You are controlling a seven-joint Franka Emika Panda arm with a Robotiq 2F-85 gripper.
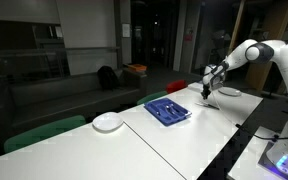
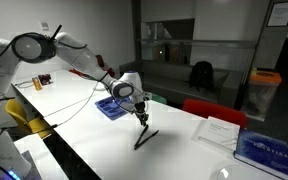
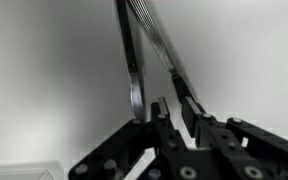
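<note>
Two slim utensils lie on the white table below my gripper. In the wrist view, the left utensil [image 3: 128,40] has a black upper part and a silvery end. Beside it, the right utensil [image 3: 154,34] is silvery with a black lower end close to my fingertips. The fingers stand apart, and nothing clearly shows gripped between them. From the second exterior view, the gripper [image 2: 141,120] hangs just over the dark utensils [image 2: 148,136] on the table. Contact cannot be judged from here.
A blue tray [image 1: 167,110] with some items in it stands farther along the table, with a white plate [image 1: 108,122] beyond it. Books [image 2: 264,150] and another plate [image 2: 224,173] occupy the opposite end. Much of the tabletop is bare.
</note>
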